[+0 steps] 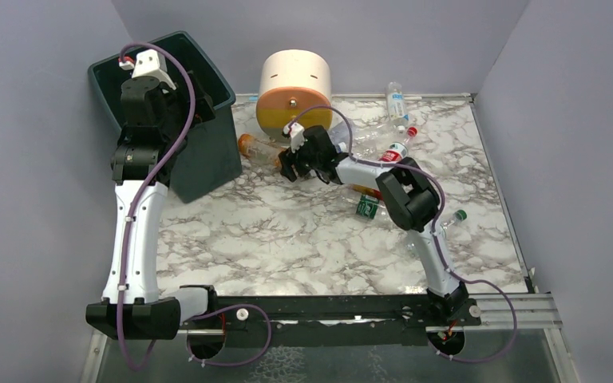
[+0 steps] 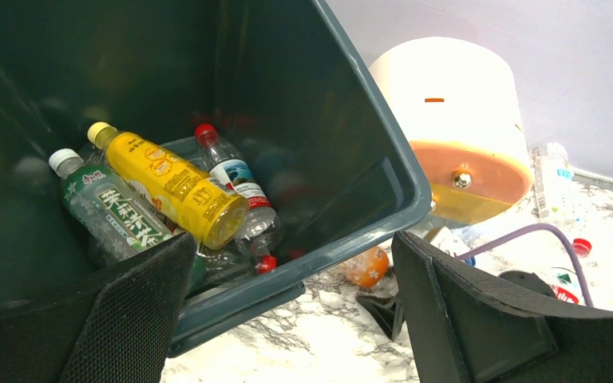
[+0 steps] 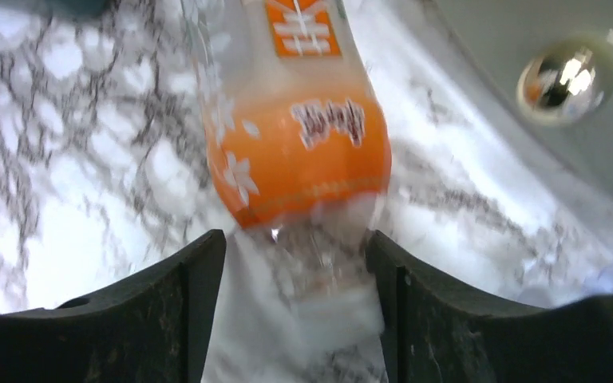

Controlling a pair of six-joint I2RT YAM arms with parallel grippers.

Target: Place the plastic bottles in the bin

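Note:
The green bin [image 1: 207, 159] stands at the left, with several bottles inside, including a yellow one [image 2: 168, 179]. My left gripper hangs open over its rim, empty. On the marble table, my right gripper [image 1: 286, 166] is at the neck of an orange-labelled bottle [image 1: 255, 148]; in the right wrist view that bottle's neck and white cap [image 3: 335, 315] lie between its parted fingers, blurred. More bottles lie to the right: a green-labelled one [image 1: 367, 206], a green-capped one [image 1: 451, 223], a red-labelled one [image 1: 395, 152] and one upper right [image 1: 396, 104].
A cream and orange drum-shaped object [image 1: 295, 80] stands at the back, just behind the orange-labelled bottle. Grey walls enclose the sides and back. The front left of the table [image 1: 271, 247] is clear.

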